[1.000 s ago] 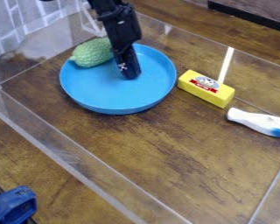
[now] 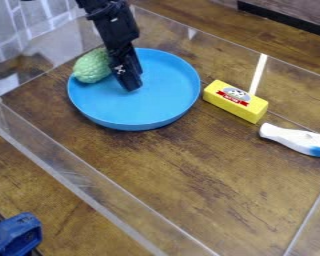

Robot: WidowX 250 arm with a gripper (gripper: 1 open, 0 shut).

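My black gripper [image 2: 120, 70] is over the upper left part of a blue plate [image 2: 136, 100], low beside a green textured object [image 2: 91, 64] that sits at the plate's left edge. The gripper partly covers the green object's right side. The detail of its fingers is small and dark; whether they touch the object is unclear.
A yellow box [image 2: 235, 102] lies right of the plate, with a white and blue bottle [image 2: 294, 138] beyond it. A blue object [image 2: 11, 236] is at the bottom left corner. The lower middle of the wooden table is clear.
My gripper has moved left across the plate toward the green object, which now sits slightly lower and further left than a second ago.
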